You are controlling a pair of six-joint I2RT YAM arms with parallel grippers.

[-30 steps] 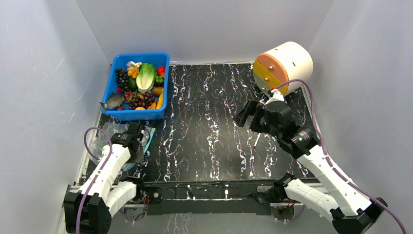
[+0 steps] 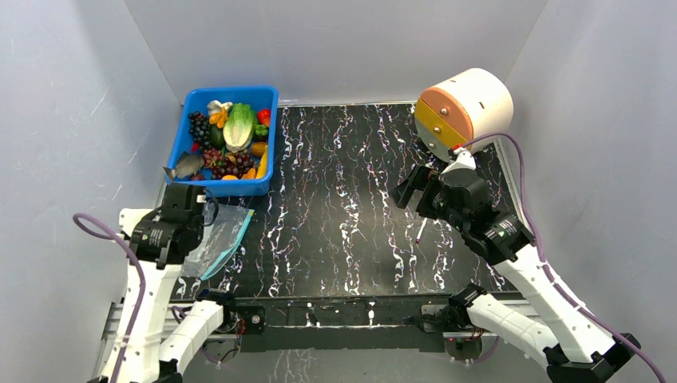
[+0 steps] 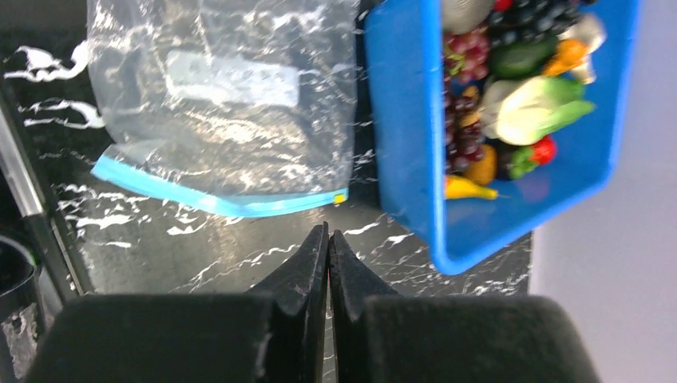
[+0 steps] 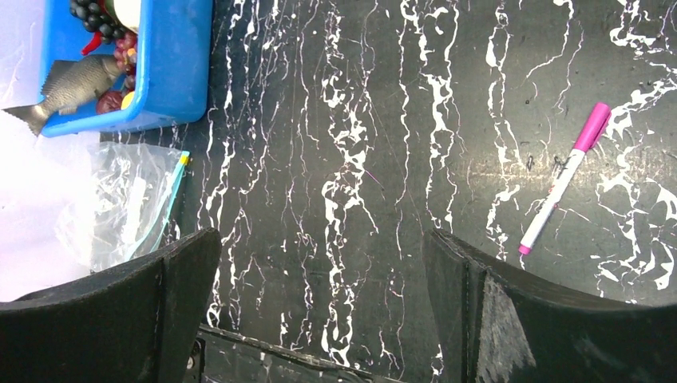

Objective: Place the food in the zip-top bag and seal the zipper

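Observation:
A clear zip top bag (image 3: 223,104) lies flat on the dark table, its blue zipper strip (image 3: 239,209) along one edge with a small yellow slider at the end. Toy foods, among them a pale cabbage (image 2: 239,128), grapes and a fish (image 4: 76,84), fill the blue bin (image 3: 403,112) beside the bag. My left gripper is shut above the table close to the zipper edge, nothing showing between its fingertips. Over the right part of the table, my right gripper hangs open, with only bare table in view between its fingers.
A pink-capped marker (image 4: 565,177) lies on the table's right side. At the back right stands a cream rounded box with coloured drawers (image 2: 463,112). Grey walls close in the back and sides; mid-table is clear.
My left arm has swung left and turned, uncovering more of the bag and its zipper strip. The right arm has shifted slightly to the right. Bin and bag stay in place.

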